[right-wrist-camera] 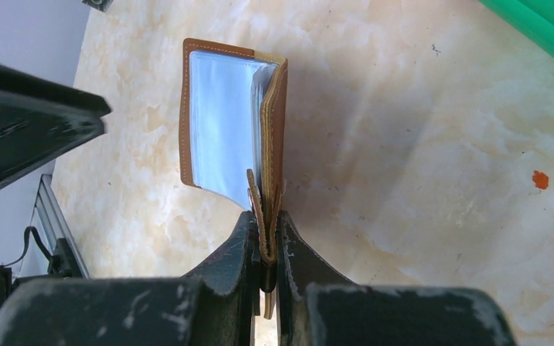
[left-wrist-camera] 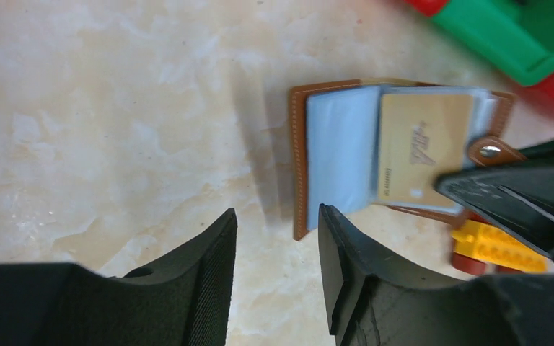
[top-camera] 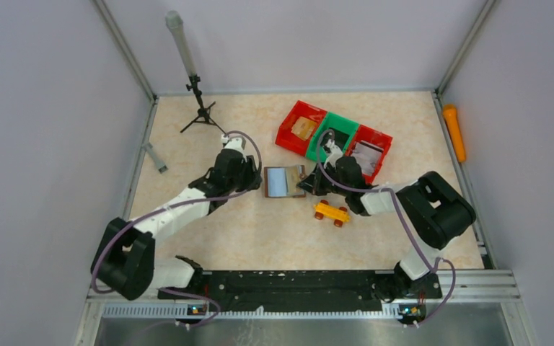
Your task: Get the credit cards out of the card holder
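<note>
The brown card holder (top-camera: 277,196) is held spread open above mid-table, its pale sleeves (left-wrist-camera: 343,151) facing up. A gold card (left-wrist-camera: 424,148) shows in a clear sleeve on its right half. At the holder's right edge, my right gripper is shut on the cover and its snap strap (left-wrist-camera: 493,153). Seen from the right wrist, that half stands tilted up and its card is hidden. Left of the holder and apart from it, my left gripper is open, with only bare table between its fingertips.
Behind and to the right stands a row of bins, red (top-camera: 283,139), green (top-camera: 312,153) and red (top-camera: 384,137), with cards in them. A yellow toy car (top-camera: 332,212) sits just in front of the right gripper. The table's left side is mostly clear.
</note>
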